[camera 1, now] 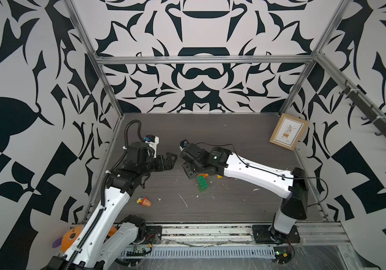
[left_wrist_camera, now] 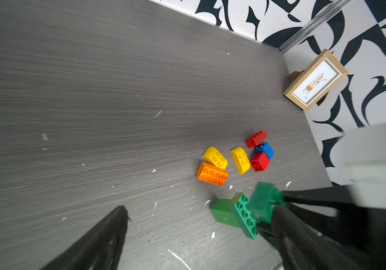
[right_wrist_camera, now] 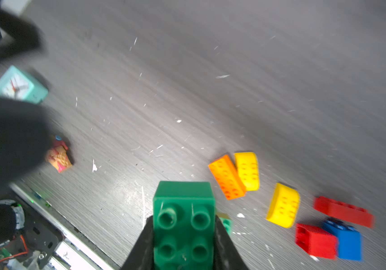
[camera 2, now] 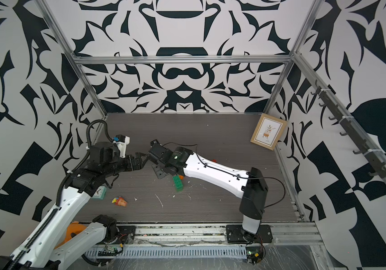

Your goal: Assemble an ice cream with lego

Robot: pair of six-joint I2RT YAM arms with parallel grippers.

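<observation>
In the right wrist view, my right gripper is shut on a green brick [right_wrist_camera: 184, 195], its studs facing the camera. Open and empty, my left gripper spreads its fingers in the left wrist view; the held green brick [left_wrist_camera: 263, 202] appears there by the right finger, contact unclear. Beyond, green pieces [left_wrist_camera: 243, 216] lie on the table. Farther off are an orange brick [left_wrist_camera: 212, 174], yellow curved bricks [left_wrist_camera: 214, 157], a red brick [left_wrist_camera: 260, 161], a blue brick [left_wrist_camera: 265, 149] and another red brick [left_wrist_camera: 257, 138]. The arms hide most bricks from above.
A small ice-cream cone toy [camera 1: 144, 201] lies at the front left. A turquoise clock [camera 2: 98, 192] sits by the left arm. A picture frame [camera 1: 289, 131] stands at the back right. The table's back half [camera 1: 193, 126] is otherwise clear.
</observation>
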